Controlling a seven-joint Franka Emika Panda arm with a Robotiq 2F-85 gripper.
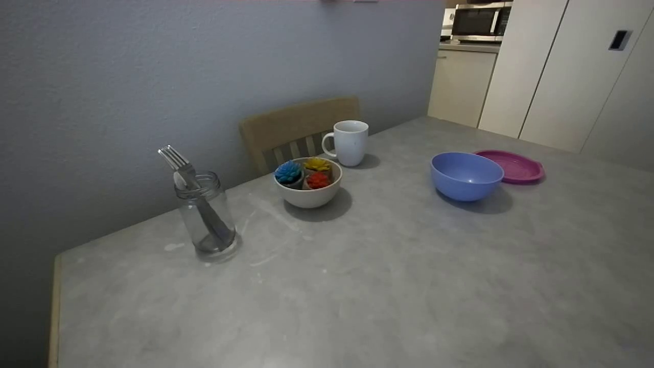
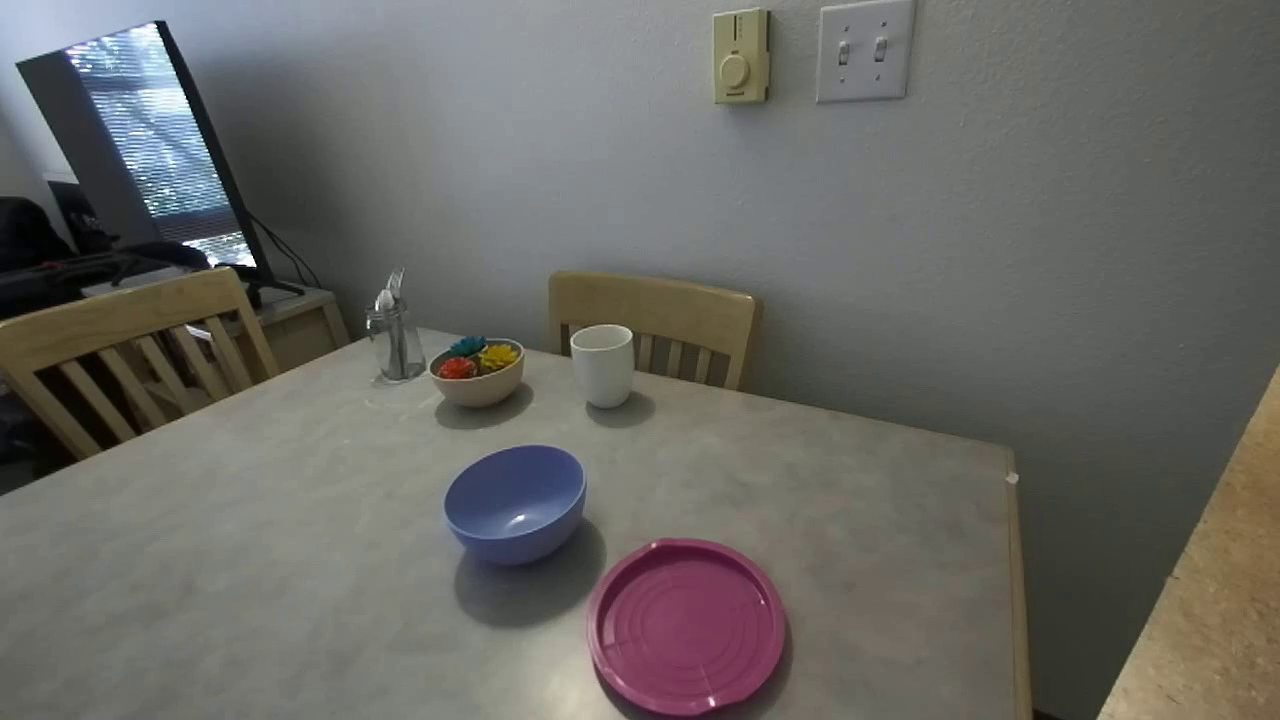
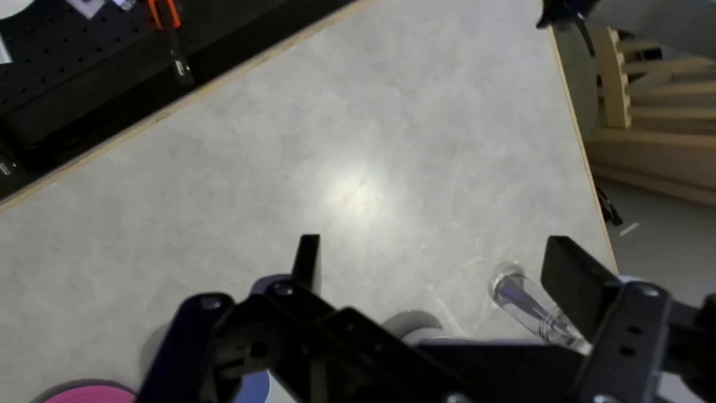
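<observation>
My gripper is open above the table, its two dark fingers wide apart and nothing between them. Both exterior views leave it out. A glass jar holding a fork and other cutlery stands at the left of the table. Beside it sits a cream bowl with blue, yellow and red succulents in it. Behind that is a white mug, upright. An empty blue bowl rests near a magenta plate. In the wrist view the jar appears close to the right finger, partly covered by it.
The grey table is bare across its middle and front. A wooden chair stands against the far side, with the wall behind. Another chair is at the left end. Dark equipment borders the table in the wrist view.
</observation>
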